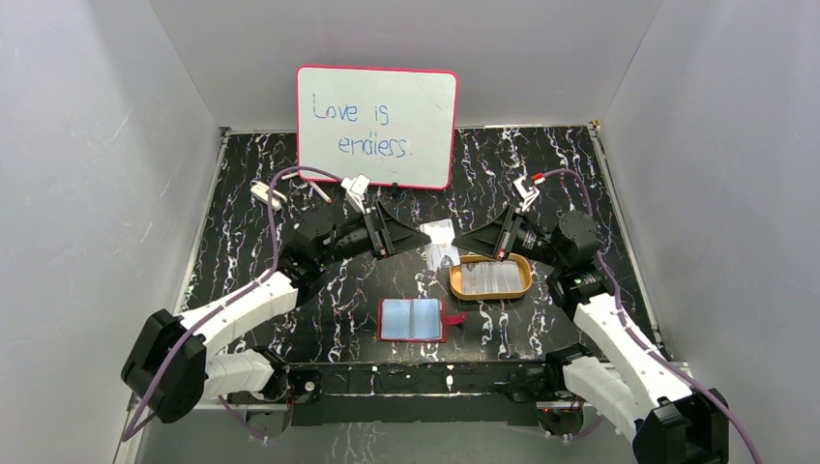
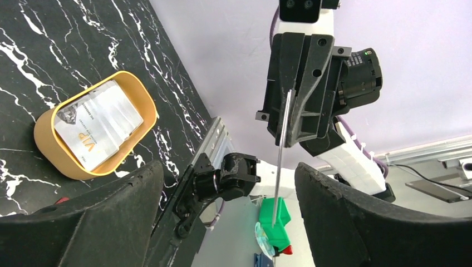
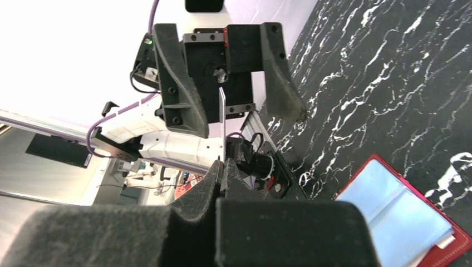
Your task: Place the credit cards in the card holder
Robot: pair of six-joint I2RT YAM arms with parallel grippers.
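Observation:
A thin white card (image 1: 440, 232) is held upright in my right gripper (image 1: 456, 242), whose fingers are shut on it; in the right wrist view the card (image 3: 222, 122) appears edge-on. My left gripper (image 1: 425, 238) faces it from the other side, its open fingers around the card, which appears as a thin line (image 2: 283, 133) in the left wrist view. Whether they touch it is unclear. The card holder (image 1: 411, 319), red with pale blue sleeves, lies open at the front middle. More cards (image 1: 488, 277) lie in the yellow tray (image 2: 50, 139) beside it.
A whiteboard (image 1: 377, 97) with writing stands at the back. An eraser (image 1: 266, 193) and markers lie at the back left. The dark marble table is otherwise clear around the holder and at the back right.

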